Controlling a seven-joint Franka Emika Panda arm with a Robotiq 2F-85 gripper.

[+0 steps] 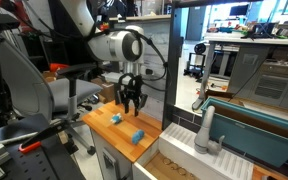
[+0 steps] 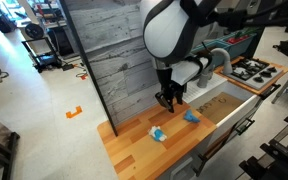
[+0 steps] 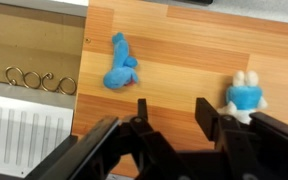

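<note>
Two small blue objects rest apart on the wooden surface. One is an elongated plain blue toy, at the left in the wrist view; exterior view 1 shows this blue toy closer to the drawer. The other, a blue-and-white toy, lies at the right of the wrist view. My gripper has its fingertips spread with a gap, and only bare wood shows between them. In exterior view 1 the gripper hangs above the surface, touching neither toy.
An open drawer adjoins the wooden top. Beyond it are a white faucet and a teal box. In the wrist view, a white ribbed rack and metal rings lie left of the wood.
</note>
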